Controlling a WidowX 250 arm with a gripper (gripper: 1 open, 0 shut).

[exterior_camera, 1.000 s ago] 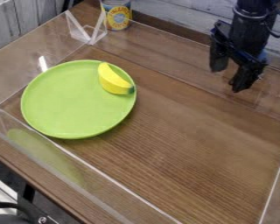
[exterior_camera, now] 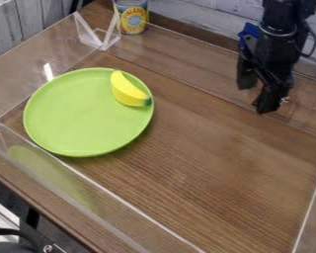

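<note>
A black robot gripper [exterior_camera: 264, 91] hangs at the upper right, low over the wooden table, its fingers apart. A yellow banana [exterior_camera: 127, 87] lies on the upper right part of a green plate [exterior_camera: 82, 124] at the left. Nothing small lies under the gripper.
A can [exterior_camera: 130, 15] with a blue and yellow label stands at the back, beside a clear plastic object [exterior_camera: 100, 30]. A pale wooden wall runs along the back right. The middle and front of the table [exterior_camera: 207, 178] are bare.
The gripper has shifted slightly to the left and toward the front of the table. The plate, banana and can have not moved.
</note>
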